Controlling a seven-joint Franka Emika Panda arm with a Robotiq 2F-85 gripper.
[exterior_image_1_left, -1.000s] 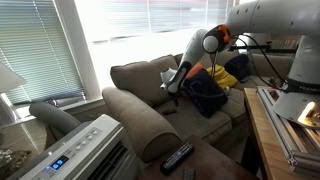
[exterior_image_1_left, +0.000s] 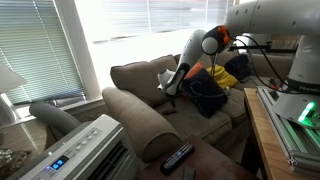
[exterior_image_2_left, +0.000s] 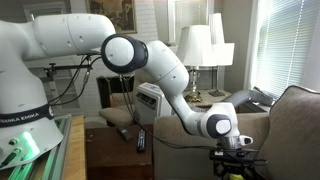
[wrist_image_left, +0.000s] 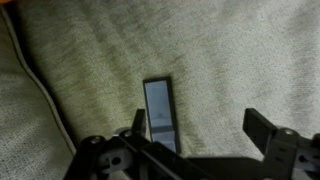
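Note:
A slim dark object (wrist_image_left: 160, 105) with a pale grey face, like a remote or phone, lies on the couch cushion (wrist_image_left: 225, 70) in the wrist view. My gripper stands open above it, fingers wide apart. The object is nearer the left finger (wrist_image_left: 128, 142), and its lower end is partly covered by the gripper's body. From the side, the gripper (exterior_image_2_left: 237, 160) hangs low over the couch seat. Whether its fingertips touch the cushion, I cannot tell.
Dark blue pillows (exterior_image_1_left: 208, 92) and a yellow one (exterior_image_1_left: 238, 66) sit beside the arm. The couch armrest (exterior_image_1_left: 135, 120) stands between the seat and a side table (exterior_image_1_left: 210, 165) with a black remote (exterior_image_1_left: 177, 158). A white appliance (exterior_image_1_left: 85, 155) is close by.
The arm's far end has shifted slightly left over the couch. The light at the arm's base has turned from white to green.

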